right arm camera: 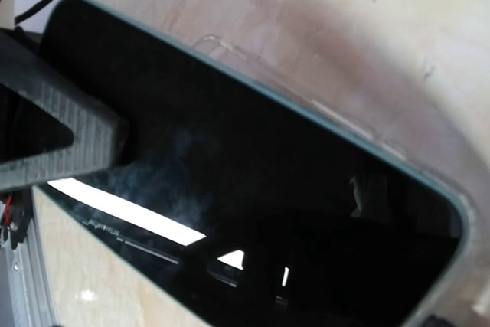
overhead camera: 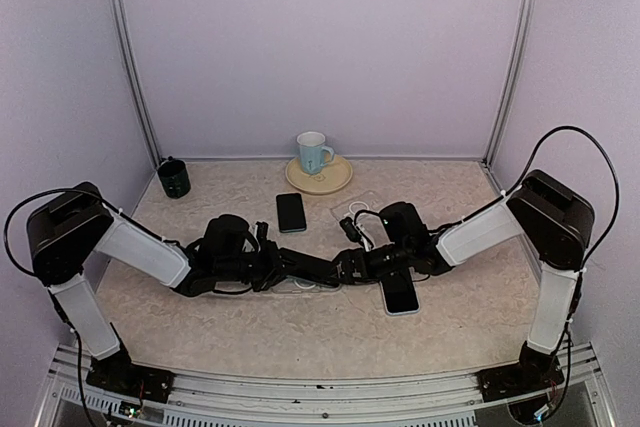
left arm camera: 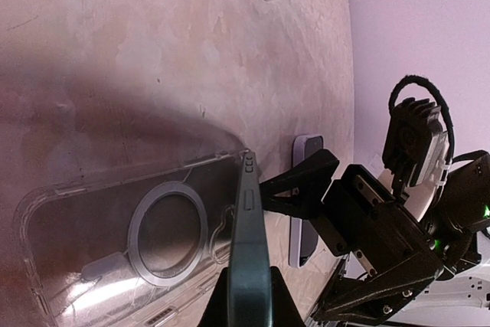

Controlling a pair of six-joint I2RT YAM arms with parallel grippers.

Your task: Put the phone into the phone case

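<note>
The black-screened phone is tilted over the table, with my left gripper shut on its left end. Seen from the left wrist it is nearly edge-on, its teal side towards the camera. Beneath it lies a clear phone case with a white ring, partly hidden by the phone. One finger of the left gripper rests across the screen in the right wrist view. My right gripper stands open at the phone's right end; whether it touches phone or case I cannot tell.
A second black phone lies behind the arms, another clear case beside it. A light-rimmed phone lies under the right arm. Farther back are a blue mug on a plate and a black cup. The table front is clear.
</note>
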